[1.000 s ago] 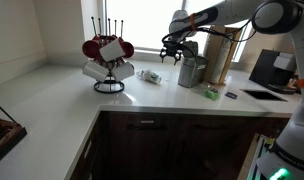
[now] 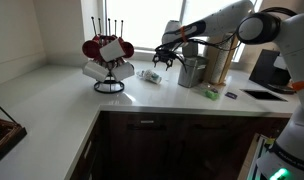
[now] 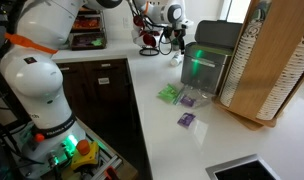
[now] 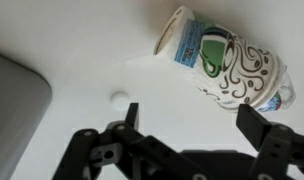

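Note:
A white paper cup (image 4: 232, 65) with a green and blue printed label and brown swirls lies on its side in the wrist view. It shows as a small pale shape (image 2: 150, 76) on the counter in exterior view 1. Above the counter, my gripper is open, its fingers wide apart with nothing between them. The cup lies ahead of the fingers and toward the right finger (image 4: 260, 128). In exterior view 1 the gripper (image 2: 163, 58) hangs higher than the cup and slightly right of it.
A grey metal bin (image 2: 192, 70) stands just right of the gripper. Mugs hang on a rack (image 2: 110, 85) to the left. A small white round object (image 4: 120, 100) is near the left finger. Green and purple items (image 3: 170, 93) lie before the bin.
In exterior view 1 the arm and gripper have shifted a little to the left, toward the space above the cup. The cup and the other things on the counter look unmoved.

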